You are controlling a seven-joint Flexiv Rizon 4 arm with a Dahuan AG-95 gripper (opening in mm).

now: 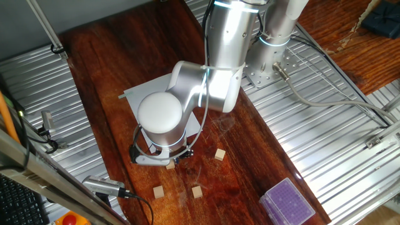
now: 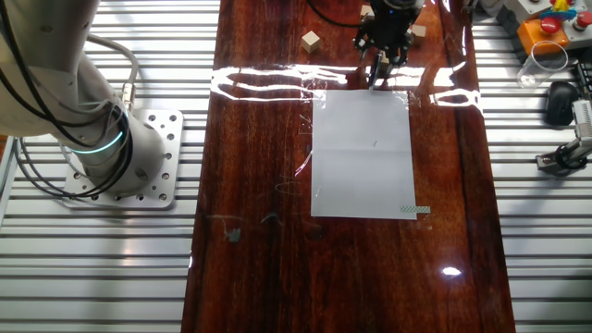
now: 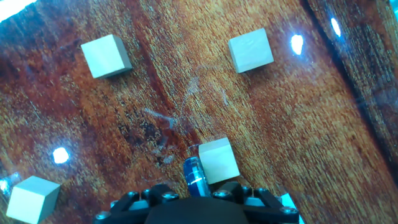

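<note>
A slim dark-blue pen-like object [image 3: 195, 175] protrudes from between the black fingers of my gripper, which looks shut on it. The far view shows the gripper [image 2: 381, 50] low over the table, by the edge of a white paper sheet [image 2: 361, 176]; the pen's lower end reaches close to that edge. Whether it touches anything is unclear. Just beside the pen lies a pale wooden cube [image 3: 218, 162], apart from the fingers as far as shows. Three further cubes lie farther out: one cube [image 3: 107, 56], another cube [image 3: 250, 50] and a third cube [image 3: 33, 199].
A purple box [image 1: 288, 202] stands at the table's right edge. Green tape [image 2: 415, 210] marks one paper corner. A grey device with a cable [image 1: 104, 185] sits at the left edge. Bare brown wood [image 2: 277, 277] spreads beyond the paper.
</note>
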